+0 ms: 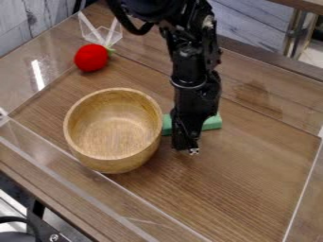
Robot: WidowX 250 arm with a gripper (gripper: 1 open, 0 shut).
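Note:
The black robot arm hangs from the top centre down to the gripper (191, 144), which is low over the table just right of the wooden bowl (111, 128). A green object (209, 122) lies behind the gripper and is partly hidden by it. The gripper looks dark against the dark arm, and whether anything is between its fingers is hard to make out.
A red tomato-like object (91, 58) lies at the back left. The wooden table (252, 180) is clear on the right and at the front right. A black cable or fixture shows at the bottom left.

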